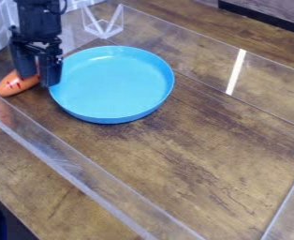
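The black gripper (37, 68) is low at the upper left, its fingers over an orange carrot (15, 82) that lies left of the blue plate (112, 82). Whether the fingers are open or shut on the carrot cannot be told, as they hide part of it. The plate is empty and rests on the wooden surface just right of the gripper.
Clear plastic walls (99, 200) run along the left and back of the wooden surface (199, 159). A translucent white object (103, 19) stands behind the plate. The middle and right of the surface are clear.
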